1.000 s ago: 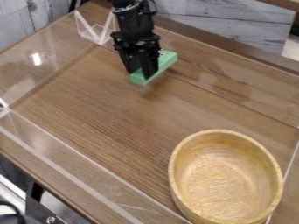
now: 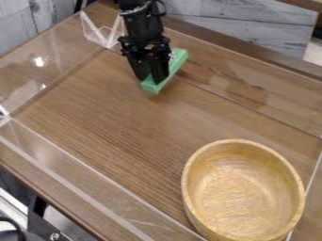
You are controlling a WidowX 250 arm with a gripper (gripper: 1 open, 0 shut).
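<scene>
The black gripper [image 2: 147, 58] hangs at the upper middle of the camera view, shut on a green object [image 2: 171, 66] that lies angled beneath and to the right of its fingers. Part of the green object is hidden behind the gripper. A large yellow bowl [image 2: 243, 190] sits at the lower right of the wooden table.
Clear plastic pieces [image 2: 101, 30] stand at the back left near the table's edge, beside a pale wood-grain wall [image 2: 251, 28]. The middle and left of the table are bare.
The gripper and the green object have shifted very slightly to the left and up in the view. The bowl has not moved.
</scene>
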